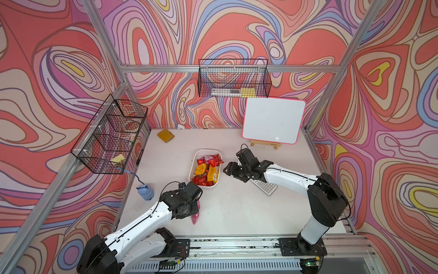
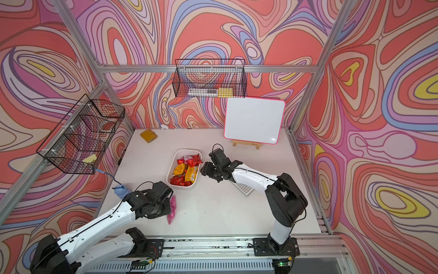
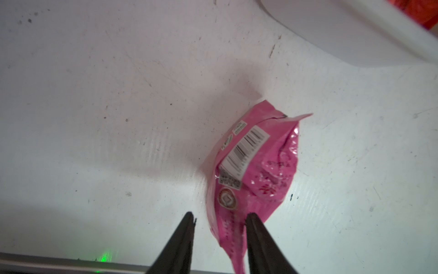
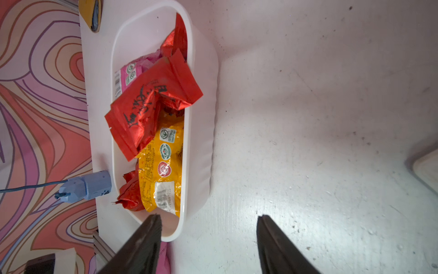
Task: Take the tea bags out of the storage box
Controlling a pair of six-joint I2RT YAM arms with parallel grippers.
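Observation:
A white storage box (image 4: 198,137) in the middle of the table holds several tea bags: red (image 4: 141,105), yellow (image 4: 159,164) and pink. A pink tea bag (image 3: 255,164) lies on the table near the front edge, outside the box. My left gripper is over that bag's lower end with open fingers either side; whether they touch it is unclear. My right gripper hangs open just right of the box, with nothing between its fingers.
A calculator (image 1: 265,187) lies under the right arm. A whiteboard (image 1: 273,118) stands at the back right, a blue object (image 1: 146,191) at the left. The front middle is clear.

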